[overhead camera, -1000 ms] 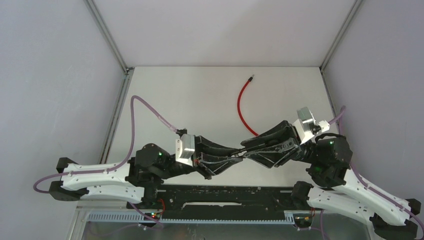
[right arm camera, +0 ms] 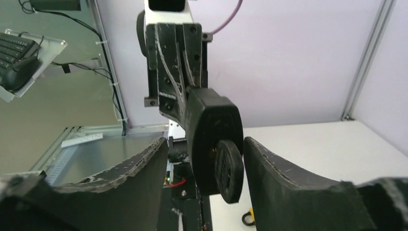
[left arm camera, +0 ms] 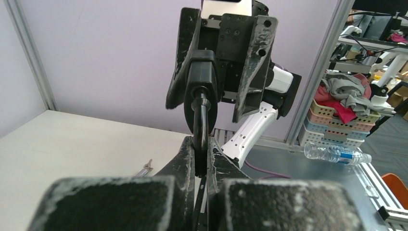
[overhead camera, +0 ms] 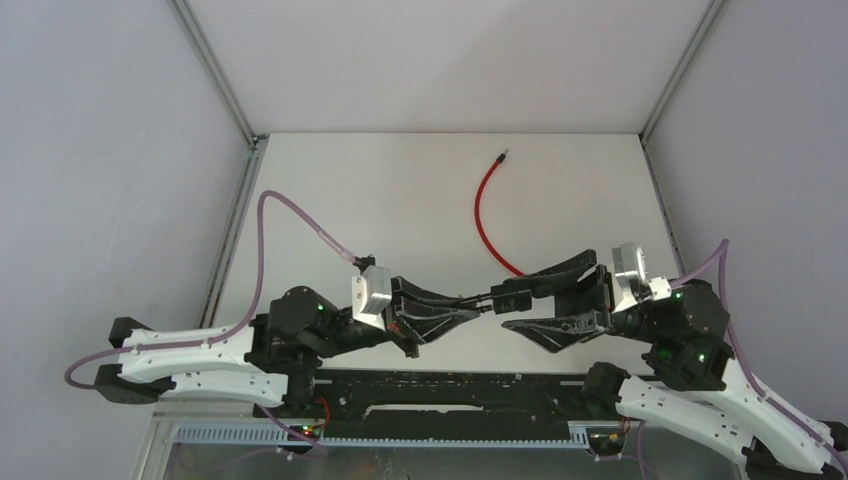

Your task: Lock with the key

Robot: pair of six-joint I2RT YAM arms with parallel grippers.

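My left gripper [overhead camera: 478, 303] is shut on a thin black stem [left arm camera: 201, 120]. At the stem's other end is a black lock body [overhead camera: 512, 299], held up in front of my right gripper. In the right wrist view the lock body [right arm camera: 204, 159] shows its end face with a dark oval piece. My right gripper stands part open, one finger to each side of the lock body. Whether either finger touches it is unclear. A small silver key-like piece [left arm camera: 145, 167] lies on the table in the left wrist view. No key shows in the lock.
A red cable [overhead camera: 480, 215] with a silver tip curves over the white table, its near end hidden behind my right gripper. A yellow and black item [right arm camera: 248, 218] lies on the table. The table's back left [overhead camera: 350, 190] is clear.
My right gripper has opened and shifted slightly right and turned, uncovering the black lock body between the two grippers. The left arm has hardly moved.
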